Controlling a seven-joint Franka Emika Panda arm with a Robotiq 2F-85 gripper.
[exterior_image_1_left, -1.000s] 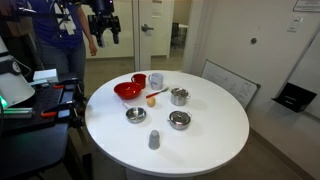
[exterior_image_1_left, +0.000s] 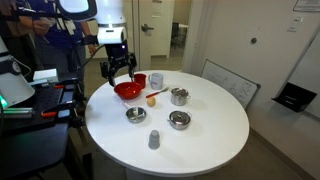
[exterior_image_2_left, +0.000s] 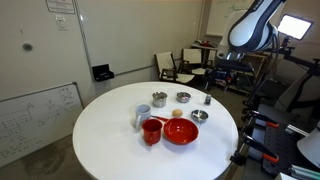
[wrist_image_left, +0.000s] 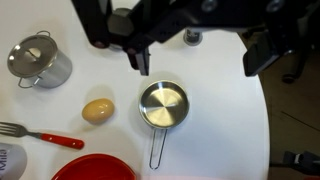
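My gripper (exterior_image_1_left: 118, 71) hangs over the near left part of the table, fingers apart and nothing between them. In the wrist view its two dark fingers (wrist_image_left: 138, 58) stand wide apart. Below them lies a small steel pan (wrist_image_left: 163, 103), its wire handle pointing toward the bottom of that view. A brown egg (wrist_image_left: 98, 111) lies to the pan's left. The red bowl (exterior_image_1_left: 128, 90) is close to the gripper in exterior view 1, and only its rim area shows at the wrist view's bottom edge. A grey shaker (exterior_image_1_left: 154, 141) stands alone near the front edge.
A steel pot (exterior_image_1_left: 179, 97) and another metal pot (exterior_image_1_left: 179, 120) stand toward the right. A red mug (exterior_image_2_left: 152, 131), a pale mug (exterior_image_2_left: 143, 115) and a red-handled fork (wrist_image_left: 55, 139) lie around the bowl. The white table (exterior_image_1_left: 222, 112) is bare along its right side.
Since about a second ago the arm has come nearer the table, from the upper left to above the bowl and pan. The tabletop objects have not moved.
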